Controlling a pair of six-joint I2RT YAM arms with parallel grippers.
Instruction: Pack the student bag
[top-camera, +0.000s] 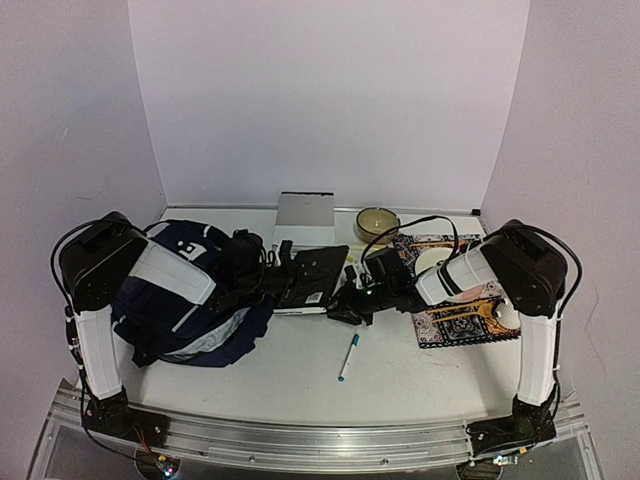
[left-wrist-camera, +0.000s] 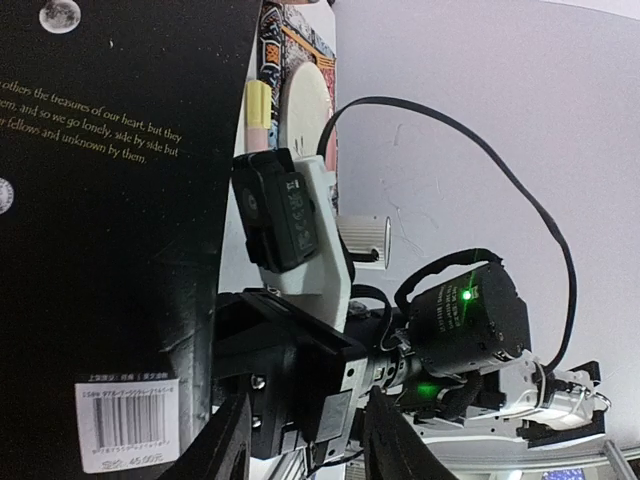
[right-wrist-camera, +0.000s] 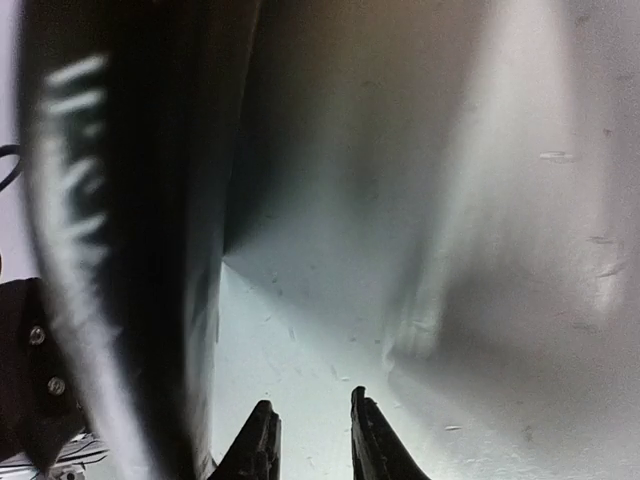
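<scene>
A black book (top-camera: 318, 270) shows its barcoded back cover between my two grippers; that cover fills the left part of the left wrist view (left-wrist-camera: 100, 230). Against the book's left side is my left gripper (top-camera: 288, 266), its fingers apart and no object visible between them. My right gripper (top-camera: 341, 300) is by the book's lower right edge. In the right wrist view the book (right-wrist-camera: 130, 240) is a dark, blurred slab left of the parted fingers, with only pale surface between them. The navy student bag (top-camera: 240, 340) lies at left, partly under the left arm.
A grey flat item (top-camera: 305, 210) lies behind the book, with a bowl (top-camera: 377, 222) to its right. A blue-capped pen (top-camera: 349, 358) lies in front. At right are a patterned mat (top-camera: 430, 335) and a white cup (top-camera: 508, 316). The front middle is clear except for the pen.
</scene>
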